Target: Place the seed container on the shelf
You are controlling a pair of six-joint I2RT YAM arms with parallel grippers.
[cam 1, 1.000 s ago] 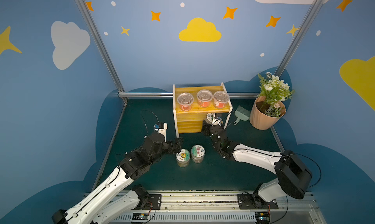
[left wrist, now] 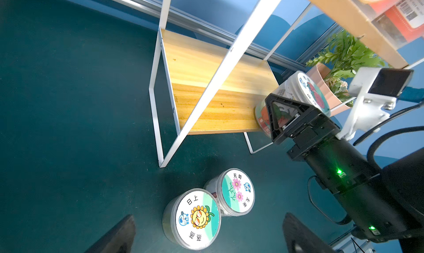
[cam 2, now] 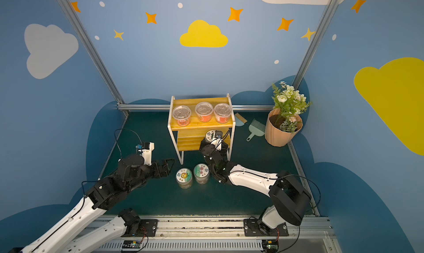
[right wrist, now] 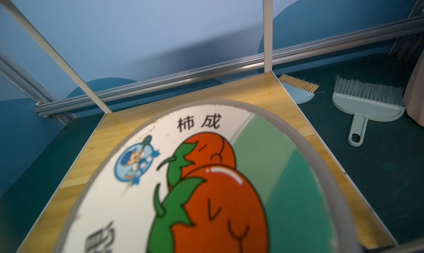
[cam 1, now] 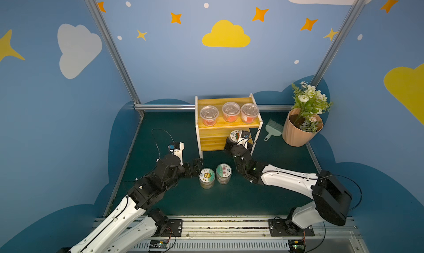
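Note:
A seed container with a persimmon lid [right wrist: 212, 195] sits on the lower board of the wooden shelf [left wrist: 207, 102], at its right end. My right gripper is at that container, standing open; the lid fills the right wrist view. Two more containers, one with a sunflower lid [cam 1: 206, 175] and one with a flower lid [cam 1: 224, 170], stand on the floor in front of the shelf. My left gripper is open above and left of them, nothing between its fingers.
Three clear tubs [cam 1: 231, 111] fill the upper board. A potted plant [cam 1: 296, 133] and two small brushes [right wrist: 366, 105] are to the right of the shelf. The floor left of the shelf is clear.
The right arm has moved slightly toward the front and left at the shelf. The left arm has drawn a little left and toward the front, away from the shelf.

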